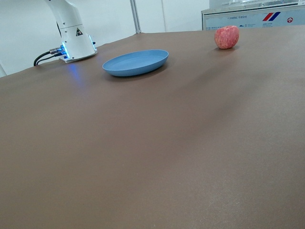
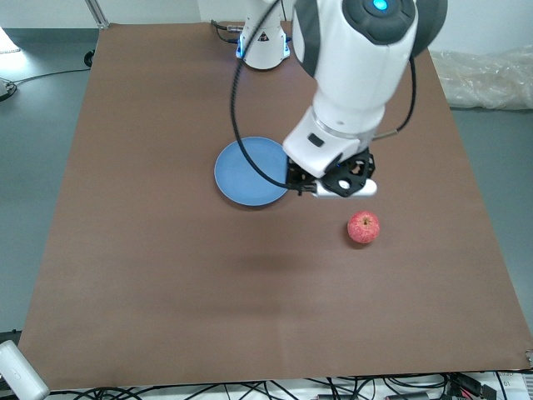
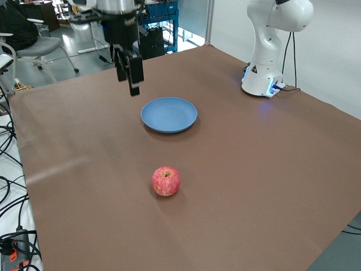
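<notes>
A red apple [image 2: 363, 227] rests on the brown table [image 2: 208, 292], also seen in the top view [image 1: 226, 37] and the right view [image 3: 166, 180]. A flat blue plate [image 2: 246, 179] lies farther back, seen too in the top view [image 1: 135, 62] and right view [image 3: 168, 114]. My gripper [image 3: 134, 89] hangs in the air, beyond the plate and to its left in the right view. In the left view its housing partly covers the plate's right side, above and behind the apple. Whether the fingers are open or shut I cannot tell.
My own white arm [image 3: 265, 62] stands at the table's far edge with cables behind it. Cables [image 2: 416, 383] run along the near edge below the tabletop. Most of the tabletop around the apple and plate is bare.
</notes>
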